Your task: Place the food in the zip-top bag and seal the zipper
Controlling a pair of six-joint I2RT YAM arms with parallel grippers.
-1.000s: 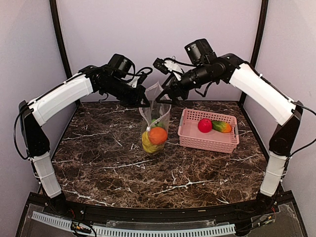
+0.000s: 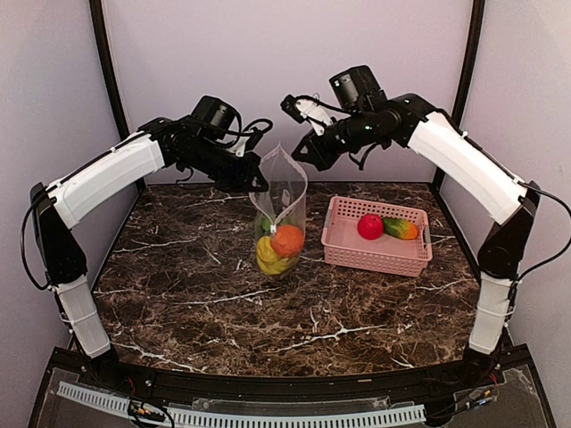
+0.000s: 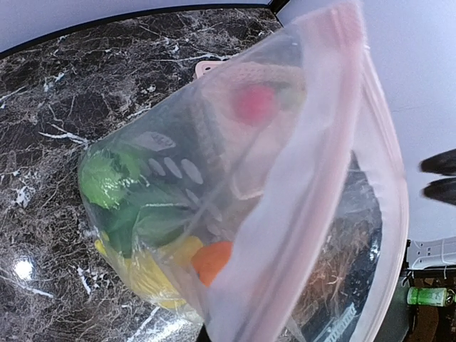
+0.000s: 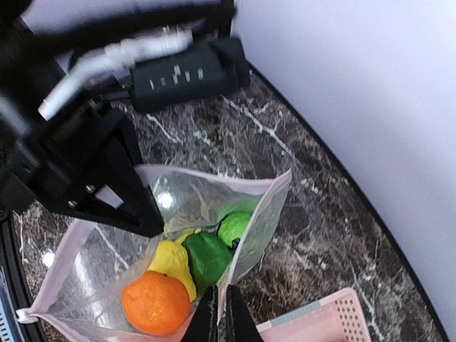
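A clear zip top bag (image 2: 284, 203) stands upright with its mouth wide open. Inside lie an orange (image 4: 155, 302), a yellow food item (image 4: 173, 261), a dark green one (image 4: 206, 258) and a light green one (image 4: 234, 228). My left gripper (image 2: 260, 185) is shut on the bag's left rim; its tips barely show at the bottom of the left wrist view. At the far side of the mouth, my right gripper (image 2: 297, 157) appears shut, with nothing visible held. The left wrist view shows its fingers (image 3: 440, 190) clear of the bag's white rim.
Right of the bag sits a pink basket (image 2: 376, 260), holding a red round food (image 2: 370, 226) and a green-orange one (image 2: 400, 228). Bare marble table (image 2: 178, 285) lies to the left and in front. A wall stands close behind.
My right gripper shifted toward the back and slightly rightward near the bag's far rim. The bag's top edge and the orange moved slightly. The left arm stayed nearly still.
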